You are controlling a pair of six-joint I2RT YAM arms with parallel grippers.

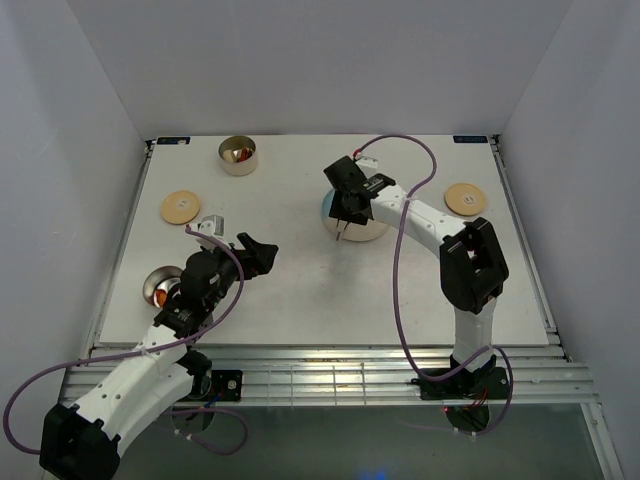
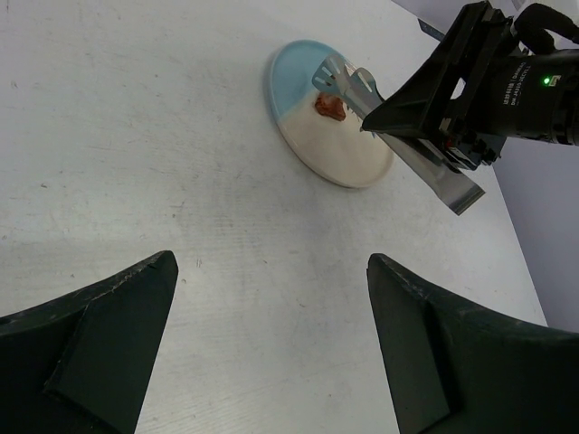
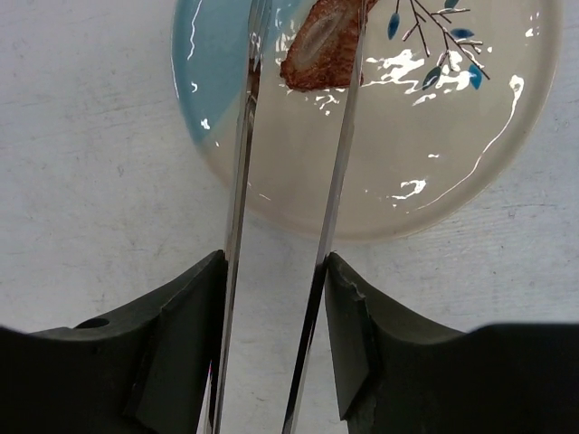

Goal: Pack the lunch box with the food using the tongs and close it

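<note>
Over the blue and cream plate [image 3: 407,194], my right gripper is closed around metal tongs [image 3: 336,172], whose two arms stand apart. A brown piece of meat [image 3: 318,54] lies on the plate among the tong ends; whether they touch it, I cannot tell. From the left wrist view, the tongs slant down to the plate beside the meat [image 2: 330,106]. My left gripper is open and empty, left of the plate. Round metal containers with food stand at the left: one [image 1: 238,168] at the back and one [image 1: 152,281] nearer, partly behind the left arm.
Flat tan discs lie on the table, one at the left [image 1: 180,207] and one at the far right [image 1: 465,199]. The table [image 1: 300,310] is clear in the middle and front. Walls enclose the sides and back.
</note>
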